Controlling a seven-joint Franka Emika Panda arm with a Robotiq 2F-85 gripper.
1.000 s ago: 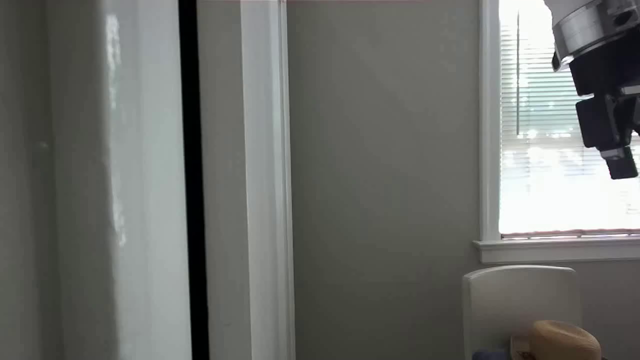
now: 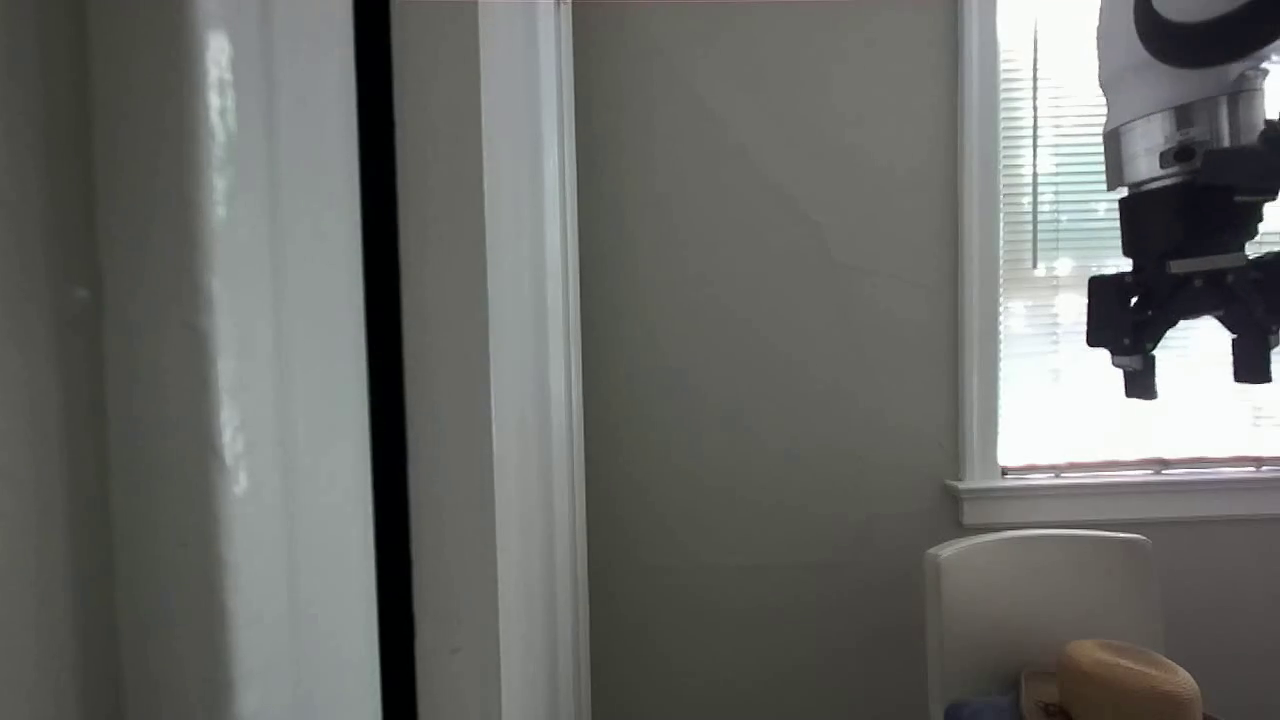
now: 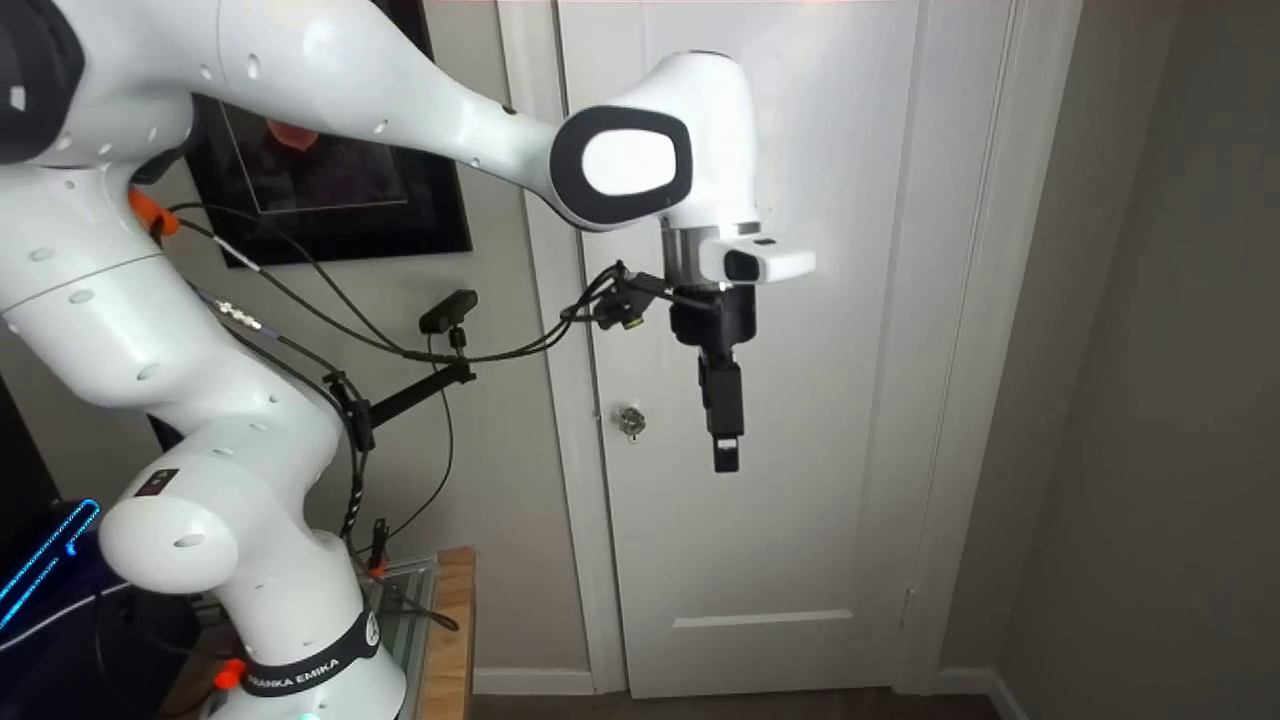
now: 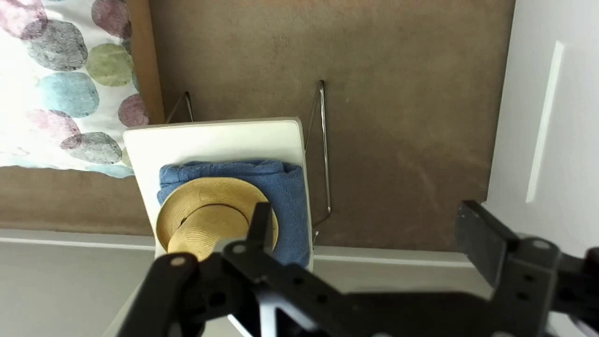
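Note:
My gripper (image 2: 1196,382) hangs pointing down in front of the bright window, its fingers wide apart and nothing between them. Side-on in exterior view 2, the gripper (image 3: 726,462) is in mid-air before the white door. Below it in the wrist view, a straw hat (image 4: 216,216) rests on a folded blue towel (image 4: 289,208) on the seat of a white chair (image 4: 213,137). One finger (image 4: 259,224) overlaps the hat's right brim in that view; the hat lies well below, not touched. Exterior view 1 shows only the top of the hat (image 2: 1128,682).
The closed door (image 3: 768,540) has a round knob (image 3: 630,420). A surface with a dotted cloth (image 4: 73,92) stands beside the chair. Bare brown floor (image 4: 404,140) lies open to the chair's right. The window sill (image 2: 1116,498) and wall are behind the chair.
My gripper has moved left and slightly down in exterior view 1, and its tilt has turned nearly upright. Both fingers now show there. Hat and chair stay put.

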